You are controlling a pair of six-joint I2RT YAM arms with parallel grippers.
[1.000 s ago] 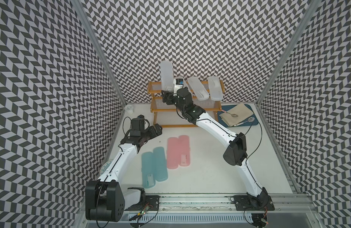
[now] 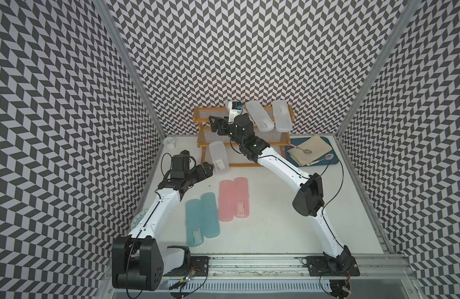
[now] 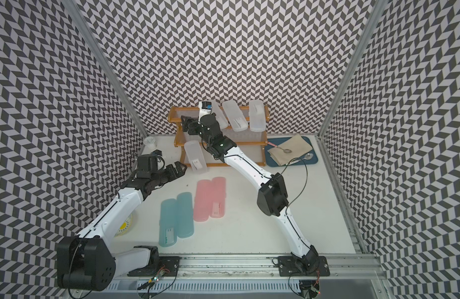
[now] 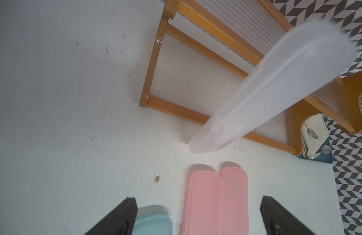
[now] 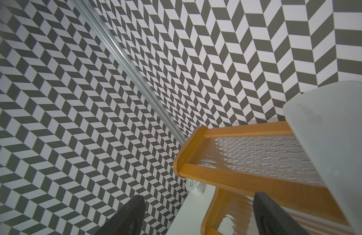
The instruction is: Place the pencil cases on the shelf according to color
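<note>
A white pencil case (image 2: 219,155) is off the top tier, in front of the wooden shelf (image 2: 240,165), its upper end blurred in the left wrist view; whether it touches anything I cannot tell. My right gripper (image 2: 219,125) is open at the top tier's left part, empty. Beside it on that tier are white cases: one (image 3: 219,117) partly behind my right arm, one slanted (image 2: 259,117), one at the right (image 2: 282,115). My open, empty left gripper (image 2: 208,170) hovers left of the fallen case. Two pink cases (image 2: 226,200) and two blue-green cases (image 2: 210,214) lie on the table.
A blue tray (image 2: 331,160) with cloth and spoons stands right of the shelf. Near the left wall are a small clear jar (image 2: 168,143) and a plate (image 3: 124,225). The middle tier looks empty, and the table's front right part is clear.
The white case stood upright by my right gripper, and is now down in front of the shelf. Both arms have barely moved.
</note>
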